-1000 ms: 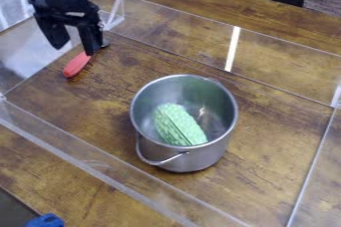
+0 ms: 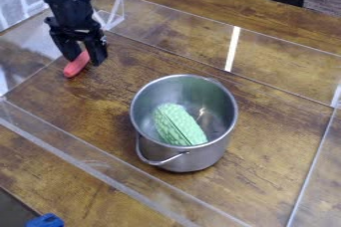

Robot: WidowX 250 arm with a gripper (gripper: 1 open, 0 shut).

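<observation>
A small red elongated object lies on the wooden table at the upper left. My black gripper is over its upper end, open, its fingers low near the object; whether they touch it I cannot tell. A steel pot with a wire handle stands at the center right, holding a light green textured item.
Clear low walls border the work area. The middle of the table between gripper and pot is bare. A blue object sits at the bottom left corner.
My gripper came down and rightward over the red object. The pot and green item have not moved.
</observation>
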